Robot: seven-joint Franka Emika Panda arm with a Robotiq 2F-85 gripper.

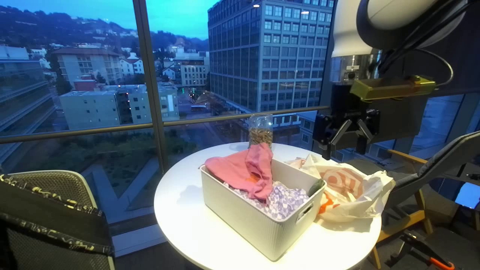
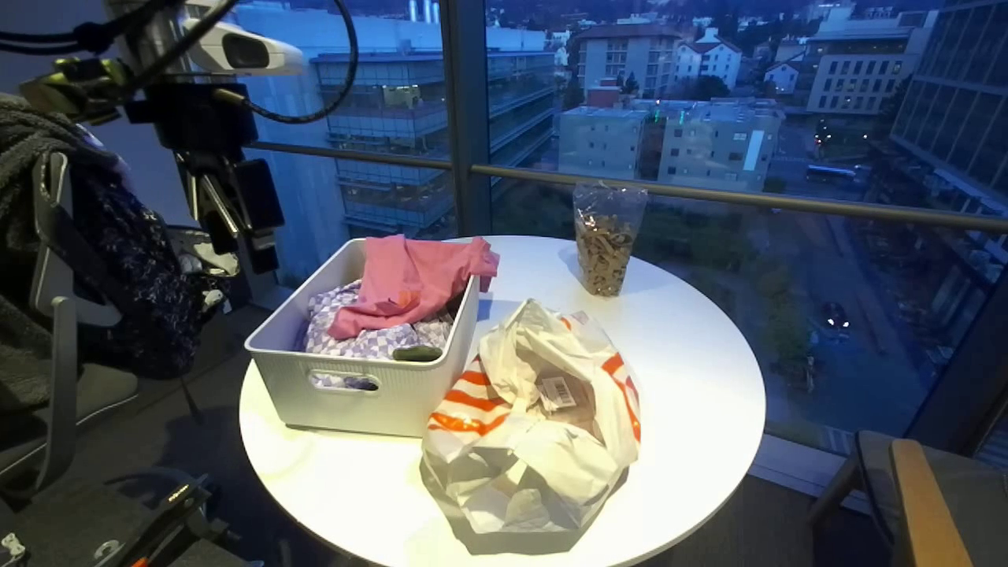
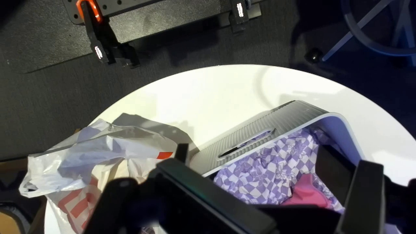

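My gripper [image 1: 345, 150] is open and empty, held above the level of the box; its two dark fingers [image 3: 364, 199] stand wide apart along the bottom of the wrist view. On the round table sits a white ribbed box [image 2: 351, 397] with a handle slot. Inside it lies a purple-and-white checked cloth [image 3: 269, 167]. A pink cloth [image 1: 238, 173] rests on top, draped over the box's rim in exterior view 2. Something dark green [image 2: 416, 353] shows at the handle end. A crumpled white plastic bag [image 2: 539, 444] with orange-red markings stands beside the box.
A clear bag of brown pieces [image 2: 605, 247] stands upright near the table's window side. Bare white tabletop [image 2: 699, 378] lies right of the plastic bag in exterior view 2. Chairs [image 1: 56, 202] surround the table, and a window railing [image 1: 198, 121] runs behind.
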